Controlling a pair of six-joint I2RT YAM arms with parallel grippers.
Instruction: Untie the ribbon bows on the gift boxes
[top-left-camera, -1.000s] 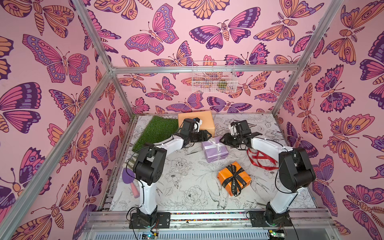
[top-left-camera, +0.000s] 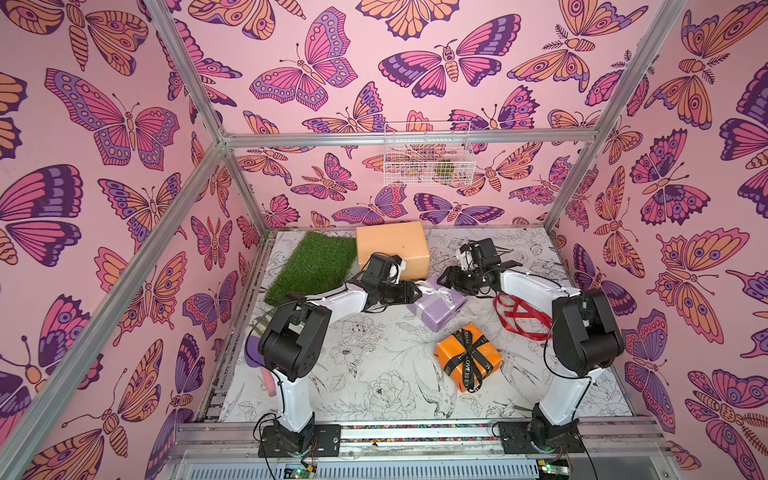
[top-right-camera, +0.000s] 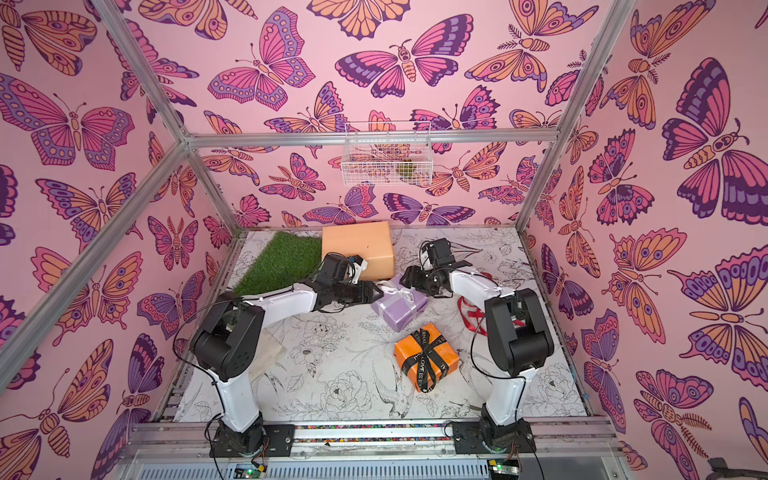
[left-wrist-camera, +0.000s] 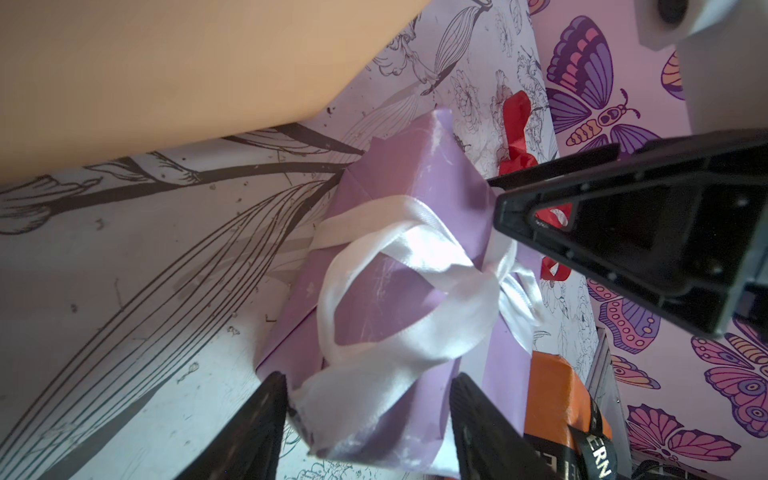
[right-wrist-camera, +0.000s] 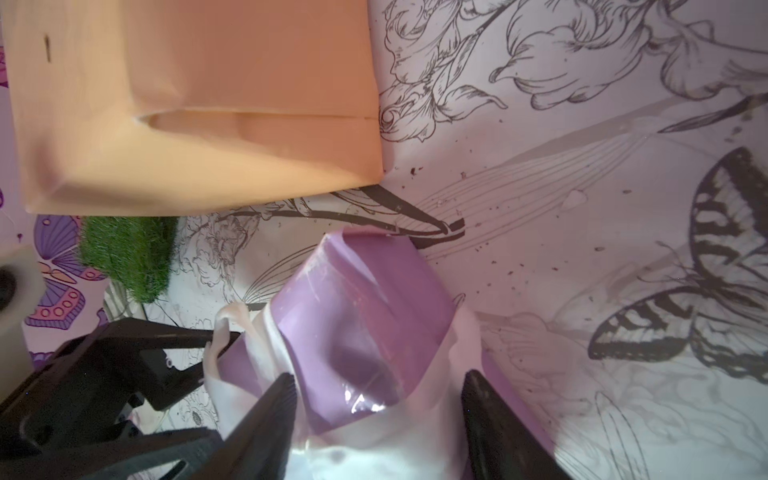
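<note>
A purple gift box (top-left-camera: 437, 312) with white ribbon (left-wrist-camera: 416, 248) stands turned at an angle between my grippers. Its white bow still has a knot (left-wrist-camera: 492, 281) and a wide loop reaching towards the left fingers. My left gripper is part open, its fingers on either side of the box's near corner, with the ribbon loop beside the left finger. Over the box's other side, my right gripper is open, white ribbon passing between its fingers. An orange gift box (top-left-camera: 469, 357) with a black printed ribbon bow (top-left-camera: 473, 360) sits nearer the front.
Behind the left gripper stands a plain tan box (top-left-camera: 393, 244). A green grass mat (top-left-camera: 313, 268) lies at the back left. Loose red ribbon (top-left-camera: 521, 318) lies under the right arm. The table just left of the orange box is clear.
The left gripper has come forward from its place a second ago. The purple box has turned and shifted slightly right.
</note>
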